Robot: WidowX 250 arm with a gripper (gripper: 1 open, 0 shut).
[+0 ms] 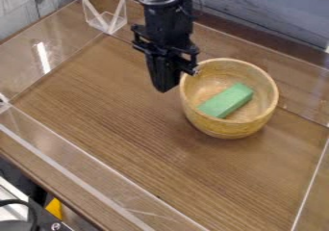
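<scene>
The black robot arm (164, 18) reaches down from the top centre, its gripper (164, 79) hanging low just left of a yellow bowl (226, 129). The gripper looks shut, with nothing visible between its fingers. A green block (226, 101) lies inside the bowl on the wooden surface.
A clear object (106, 13) stands at the back left. The left and front of the wooden table (129, 167) are clear. Walls edge the surface at the back, and black cables lie at the lower left corner.
</scene>
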